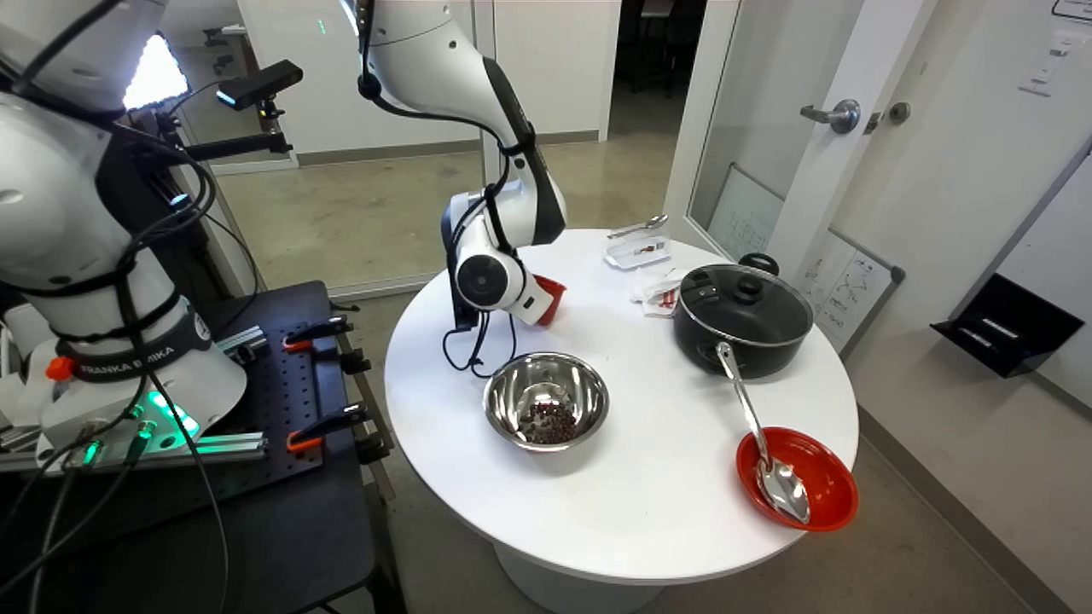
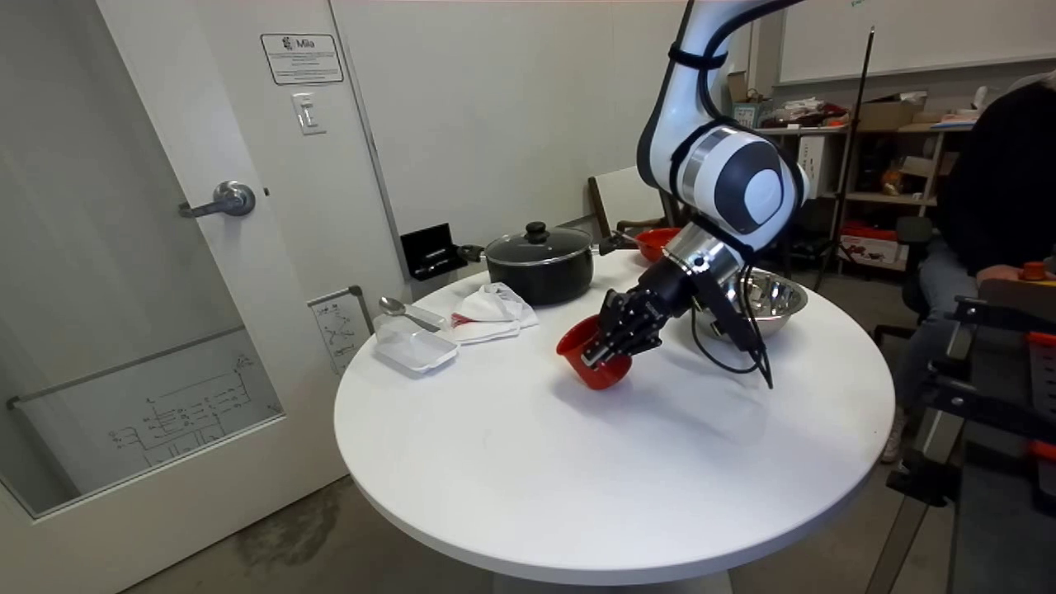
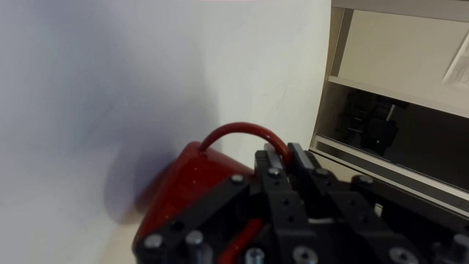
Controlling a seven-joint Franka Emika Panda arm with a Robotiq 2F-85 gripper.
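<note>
A red mug [image 2: 596, 362] is tilted over the white table, with its mouth leaning away from the arm. My gripper is shut on the mug's curved handle [image 3: 247, 127], which passes between the fingertips. In the wrist view the red body [image 3: 195, 187] lies left of the fingers, partly covered by them. Whether the mug's lower edge touches the table cannot be told. Its inside is mostly hidden. A steel bowl [image 1: 545, 379] with small dark pieces [image 1: 548, 420] in its bottom stands near the arm.
A black lidded pot [image 1: 743, 343] stands at the right. A red bowl [image 1: 831, 472] holds a large spoon [image 1: 783, 489]. A clear tray [image 2: 413, 346], a spoon [image 2: 403, 313] and a white cloth [image 2: 492, 308] lie together. The table [image 2: 594, 475] has a wide clear area.
</note>
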